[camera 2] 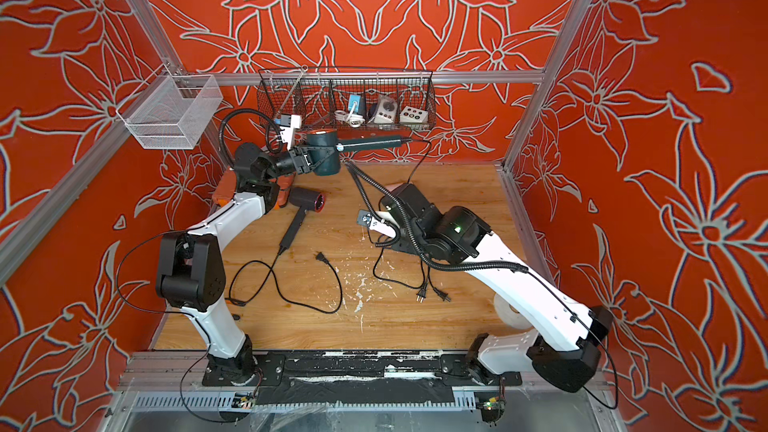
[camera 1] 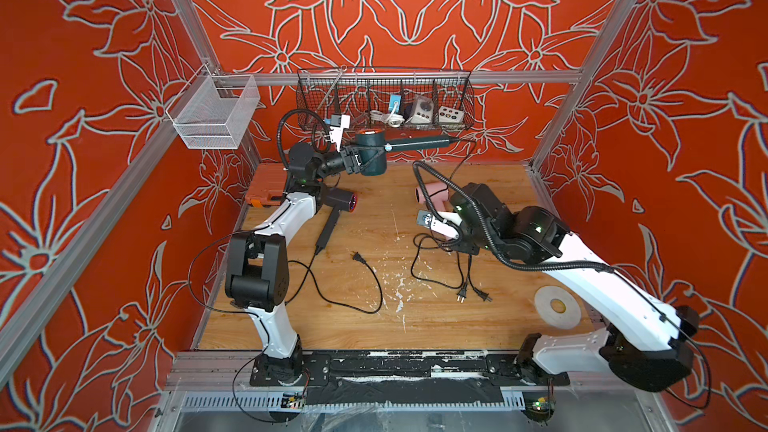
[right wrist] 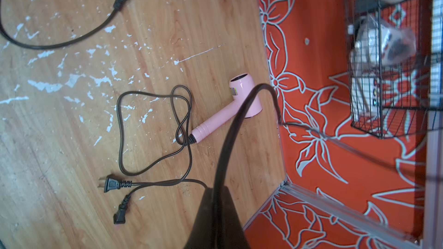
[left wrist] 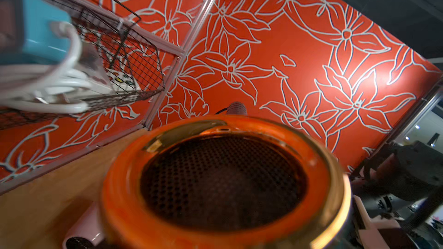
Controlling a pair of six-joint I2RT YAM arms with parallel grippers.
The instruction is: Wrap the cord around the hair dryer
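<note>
A dark teal hair dryer (camera 1: 370, 156) with an orange-gold rim (left wrist: 124, 179) is held up near the back basket by my left gripper (camera 1: 352, 158), shut on its body, handle pointing right. A black cord leaves the handle's end and runs down to my right gripper. That gripper is shut with the cord (right wrist: 230, 138) lying between or over its fingertips; the top views partly hide them. A pink hair dryer (right wrist: 217, 120) with its tangled cord lies beneath it.
A dark grey hair dryer (camera 1: 326, 228) with its cord lies centre-left on the table (camera 1: 384, 328). A wire basket (camera 1: 384, 96) hangs on the back wall, a white basket (camera 1: 214, 120) at left. A white ring (camera 1: 557, 306) lies front right.
</note>
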